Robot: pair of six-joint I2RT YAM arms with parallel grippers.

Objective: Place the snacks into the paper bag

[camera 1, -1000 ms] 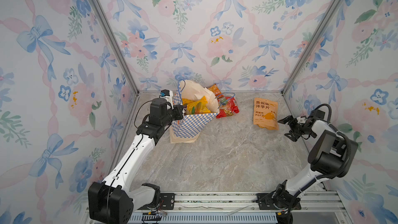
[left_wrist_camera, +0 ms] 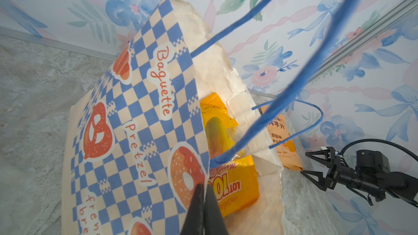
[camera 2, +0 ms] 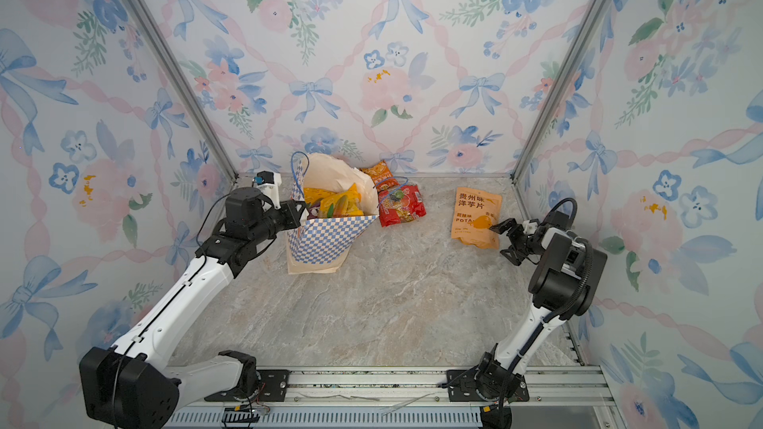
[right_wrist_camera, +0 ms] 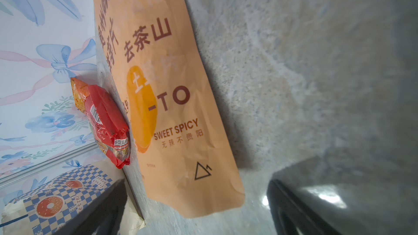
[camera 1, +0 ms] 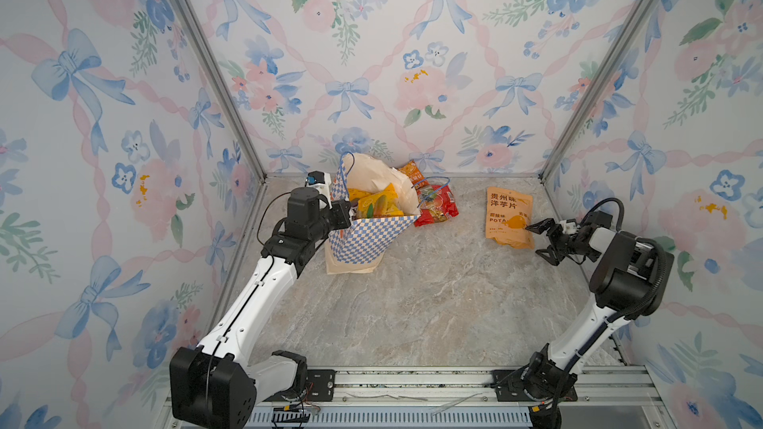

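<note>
A blue-checked paper bag stands at the left holding yellow snack packs. My left gripper is shut on the bag's upper edge by the blue handle; the bag's rim runs between its fingers. An orange potato chip pack lies flat at the right. My right gripper is open just beside that pack's right edge, its blurred fingers either side of the pack's near end in the right wrist view. A red snack pack and a smaller orange pack lie behind the bag, to its right.
The walls stand close behind the packs and to the right of my right arm. The front middle of the grey table is clear.
My right gripper has moved left and slightly up in the top left view, closer to the chip pack. My left arm and the bag have not visibly moved.
</note>
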